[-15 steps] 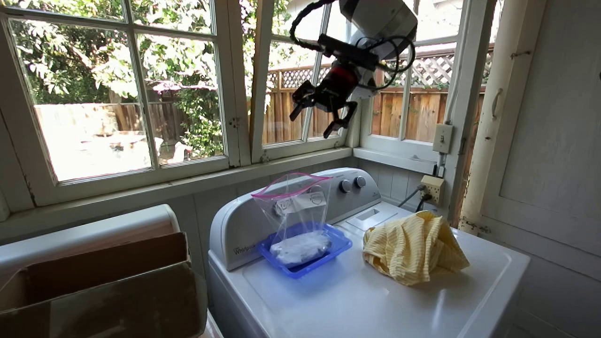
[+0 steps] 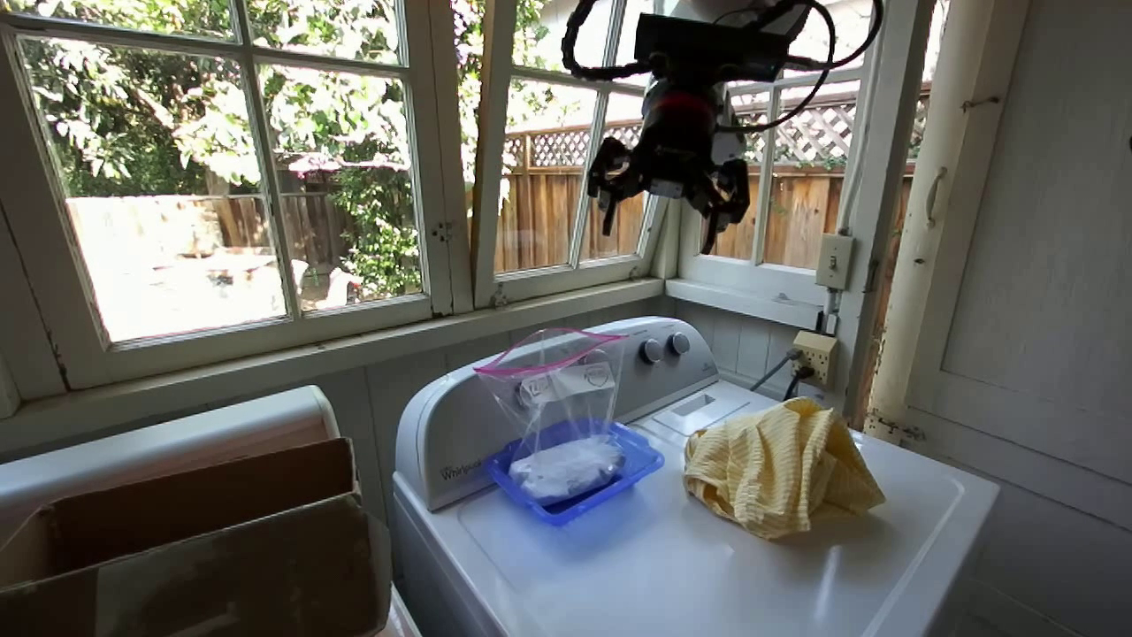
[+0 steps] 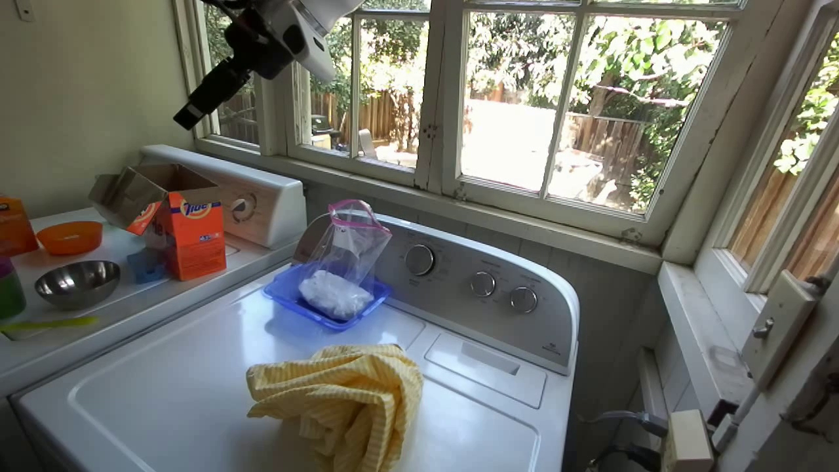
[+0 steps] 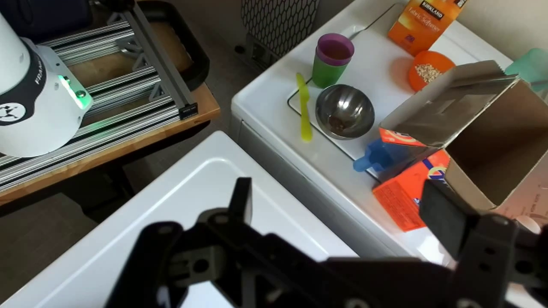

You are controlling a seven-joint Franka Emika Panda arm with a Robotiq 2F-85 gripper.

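High above the white machine, my gripper (image 2: pixel 658 230) is open, its fingers wide apart with nothing between them. On the machine top, a clear zip bag (image 2: pixel 568 467) with a pink seal and white contents stands in a shallow blue tray (image 2: pixel 644 458), well below the gripper. A crumpled yellow striped cloth (image 2: pixel 780 467) lies to the right of that tray. From the other side, the cloth (image 3: pixel 346 397) is nearer the camera than the bag (image 3: pixel 335 292). In the wrist view, neither bag nor cloth shows; the open fingers (image 4: pixel 240 197) frame the machine's edge and the neighbouring top.
On the neighbouring machine stand an open Tide box (image 4: pixel 411 197), a steel bowl (image 4: pixel 345 112), an orange bowl (image 4: pixel 431 69), stacked cups (image 4: pixel 331 59), a blue scoop (image 4: pixel 377 155) and a yellow-green utensil (image 4: pixel 304 110). Windows border the back. The front of the machine top (image 3: pixel 157 393) is bare.
In exterior view 1, my gripper has shifted right and turned, its fingers now pointing more straight down. It was open before too. The bag, tray and cloth have not moved.
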